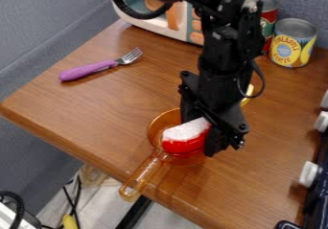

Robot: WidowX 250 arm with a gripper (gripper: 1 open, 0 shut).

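Observation:
The black gripper reaches down at the centre over a translucent orange pan, whose handle points toward the table's front-left edge. A red object with a white top is in or over the pan, directly at the gripper's fingers. The fingers partly hide it, and whether they are shut on it I cannot tell for sure.
A fork with a purple handle lies at the left. At the back are a toy microwave and cans. A black stove with white knobs lines the right edge. The left half of the wooden table is mostly clear.

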